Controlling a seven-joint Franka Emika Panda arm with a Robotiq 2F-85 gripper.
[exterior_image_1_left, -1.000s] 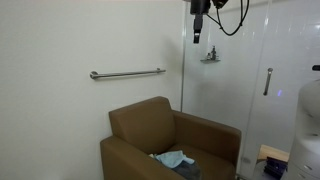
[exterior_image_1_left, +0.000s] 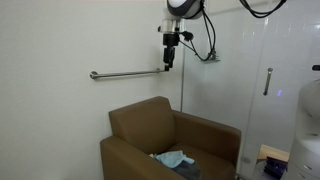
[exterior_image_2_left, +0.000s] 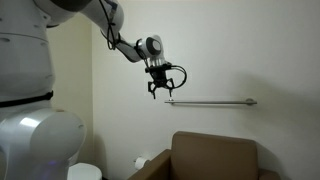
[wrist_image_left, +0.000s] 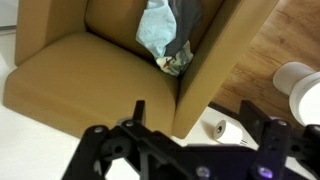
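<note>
High above the brown armchair (exterior_image_1_left: 140, 122), my gripper (exterior_image_1_left: 168, 66) hangs pointing down, near the right end of the wall-mounted metal bar (exterior_image_1_left: 125, 74). Exterior view 2 shows the gripper (exterior_image_2_left: 162, 94) with its fingers spread and empty, by the left end of the bar (exterior_image_2_left: 215, 102). On the chair seat lie a light blue cloth (exterior_image_1_left: 172, 158) and a dark grey cloth (exterior_image_1_left: 189, 171), crumpled together. From the wrist, the blue cloth (wrist_image_left: 156, 27) and the dark cloth (wrist_image_left: 182, 36) appear far below, beyond the open fingers.
A white paper roll (wrist_image_left: 228, 131) and a round white fixture (wrist_image_left: 303, 96) are beside the chair's armrest (wrist_image_left: 215, 62). A glass panel (exterior_image_1_left: 240, 75) stands at the right, with a small shelf (exterior_image_1_left: 212, 62) behind the arm. Air above the seat is clear.
Seen in exterior view 1, my gripper has moved left and down, closer to the bar's right end. The chair and cloths have stayed put.
</note>
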